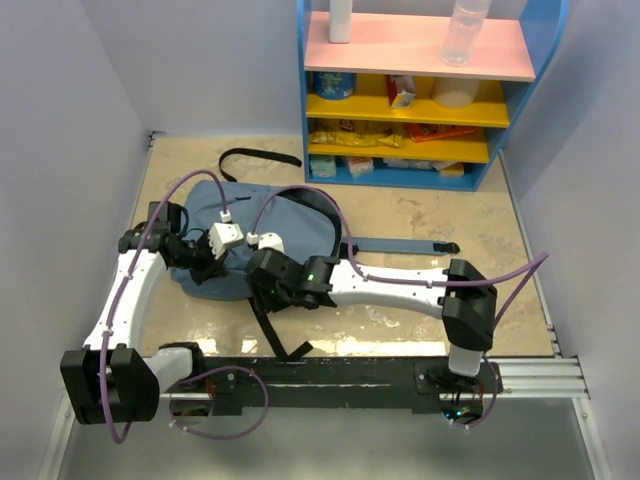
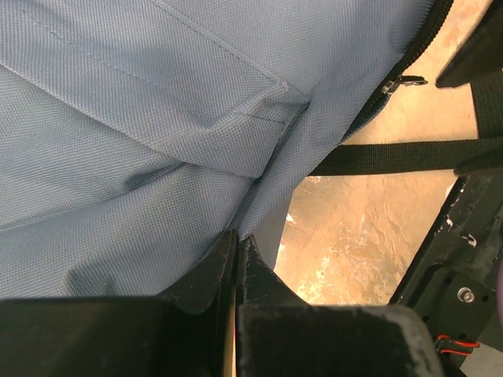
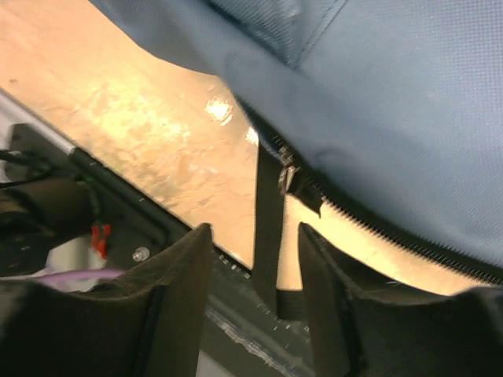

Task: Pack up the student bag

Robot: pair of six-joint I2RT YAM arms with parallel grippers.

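The blue-grey bag [image 1: 215, 285] lies flat at the left of the table, its cloth creased. My left gripper is shut at the bag's near part, a fold of the blue cloth pinched at its fingertips. Along the bag's edge runs a black zipper [image 3: 393, 236] with a metal slider [image 3: 287, 169] and a dark pull tab [image 3: 305, 192]. My right gripper stands part open near that slider. The tab is beyond its fingertips, and nothing lies between its fingers.
Black straps [image 1: 265, 325] and a blue shoulder strap [image 1: 395, 245] stretch out from the bag. Behind stands a blue shelf [image 1: 400, 178] with yellow boards, holding a bottle [image 1: 464, 35], a blue tin [image 1: 334, 85] and several packets. The table's right side [image 1: 500, 290] is mostly clear.
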